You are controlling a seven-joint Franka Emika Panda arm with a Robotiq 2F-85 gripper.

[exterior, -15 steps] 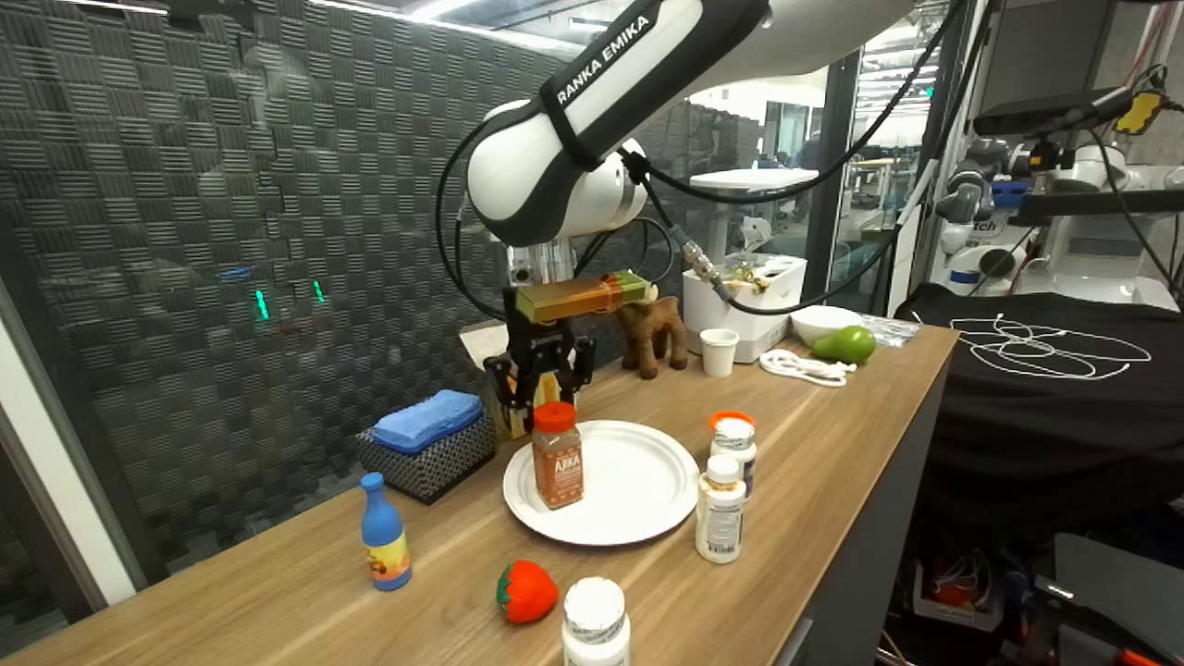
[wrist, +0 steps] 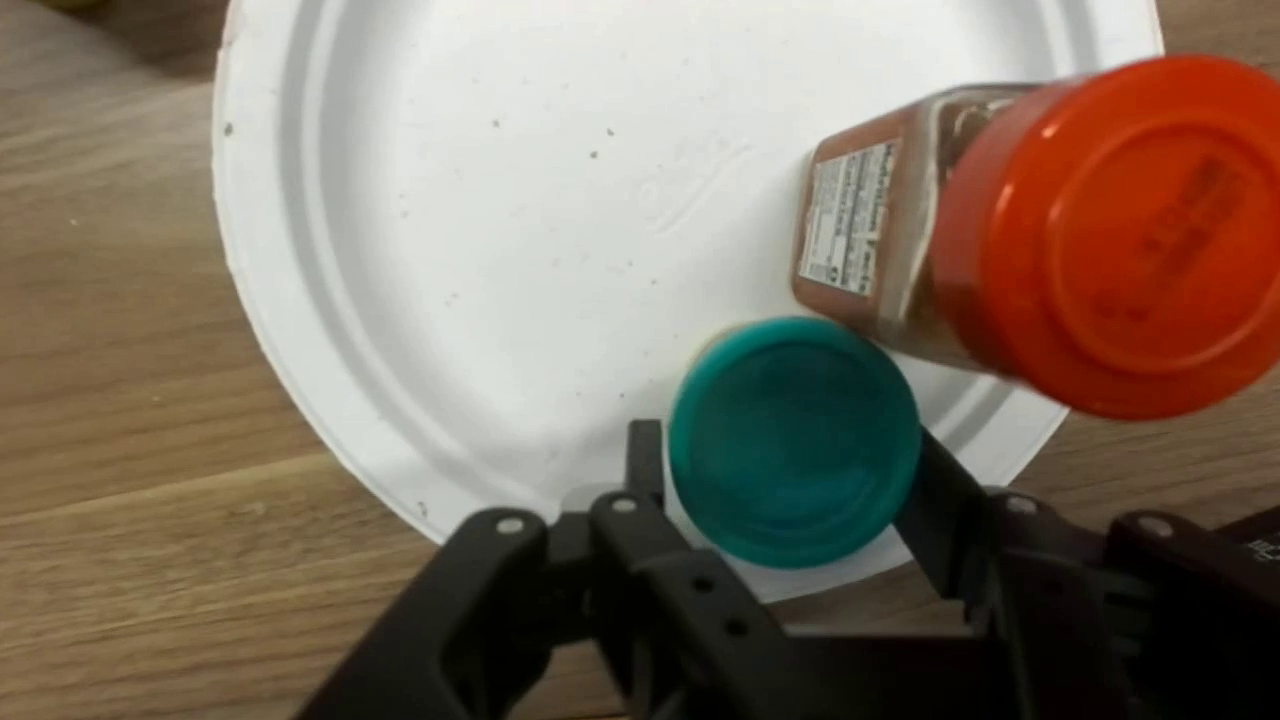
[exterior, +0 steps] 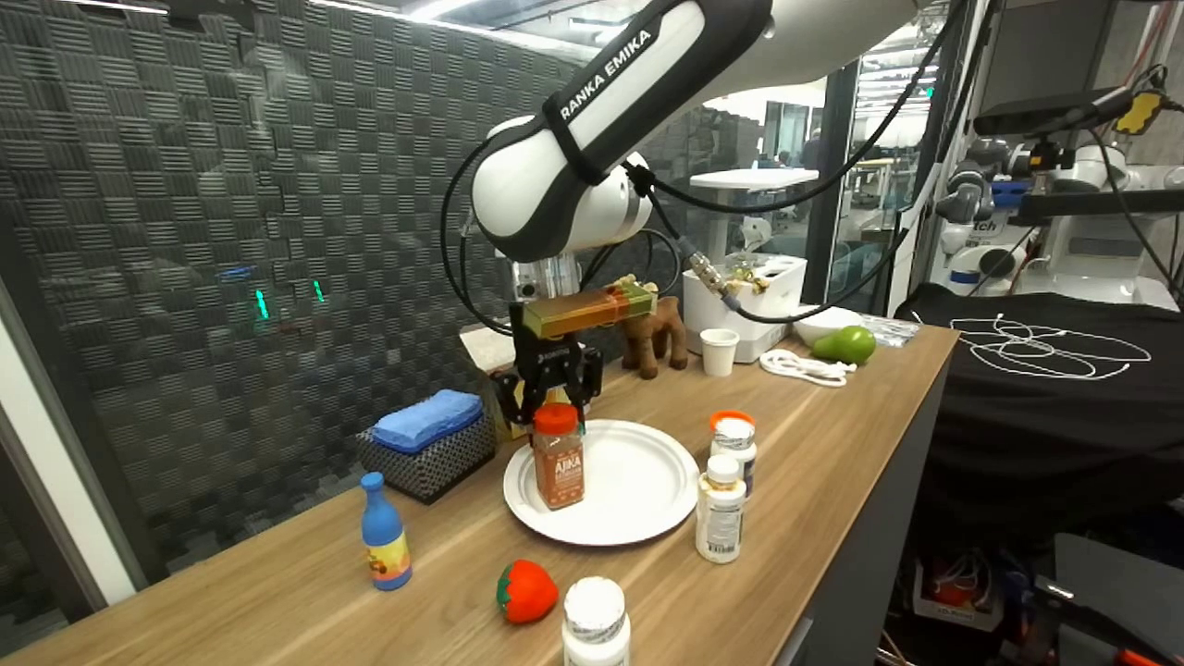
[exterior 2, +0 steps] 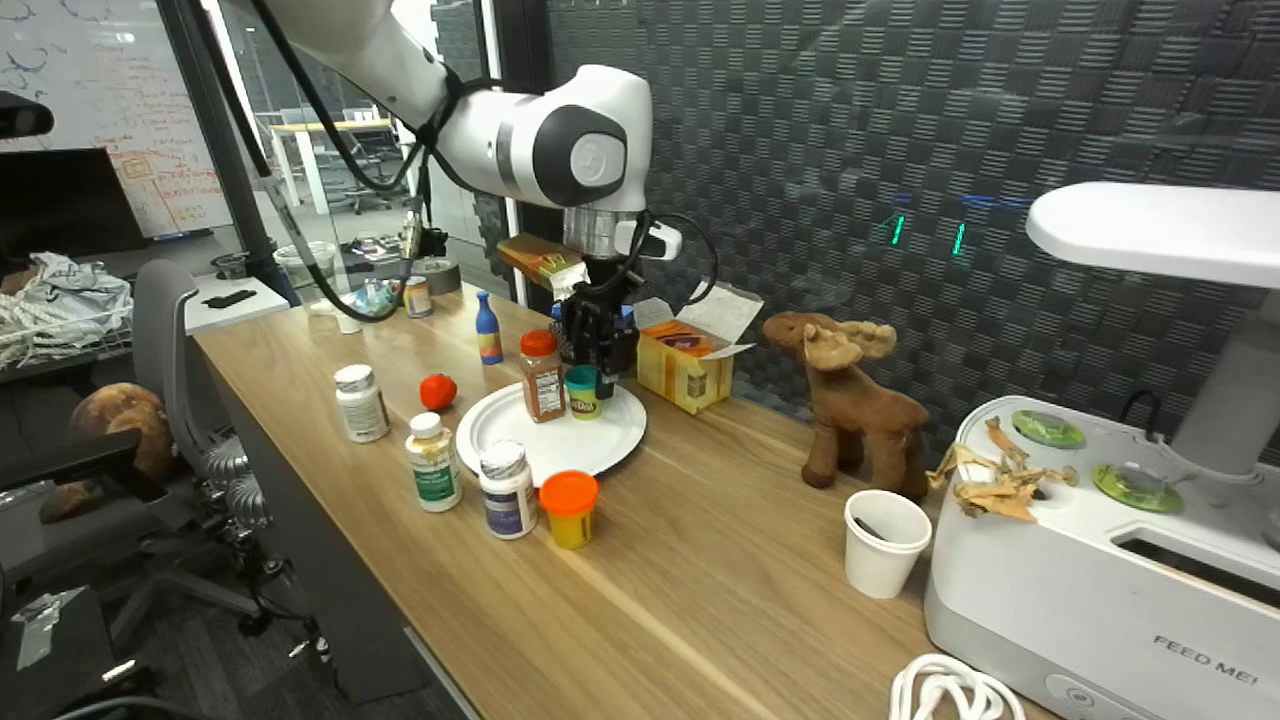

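Note:
A small tub with a teal lid (wrist: 794,442) stands on the white plate (wrist: 396,240), close against a spice jar with a red lid (wrist: 1140,240). In exterior view 2 the teal-lidded tub (exterior 2: 583,394) appears right of the jar (exterior 2: 542,386); in exterior view 1 the jar (exterior: 558,461) hides it. My gripper is low over the plate's edge, part open, one finger on each side of the tub. A thin gap shows beside the left finger (wrist: 645,458); whether the right finger (wrist: 942,516) touches the tub, I cannot tell.
Several bottles, including a green-labelled one (exterior 2: 433,462), and an orange-lidded tub (exterior 2: 569,509) stand along the plate's front side. An open yellow box (exterior 2: 684,366) sits behind the plate, with a toy moose (exterior 2: 858,402) farther right. Clear tabletop lies between moose and orange-lidded tub.
My gripper has come down and slightly right in exterior view 1, its fingers now lower behind the spice jar. The jar and plate look unmoved.

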